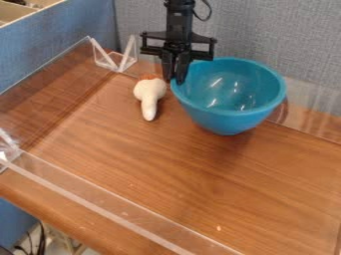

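My black gripper hangs from the top of the view, its fingers at the upper left rim of a large blue bowl. The bowl is slightly tilted; whether the fingers are shut on its rim I cannot tell. A white toy with an orange top lies on the wooden table just left of the bowl.
The wooden table is clear in front. Clear plastic barriers edge it, with a white bracket at the back left corner. A padded grey wall stands behind, and a blue-sided box at the left.
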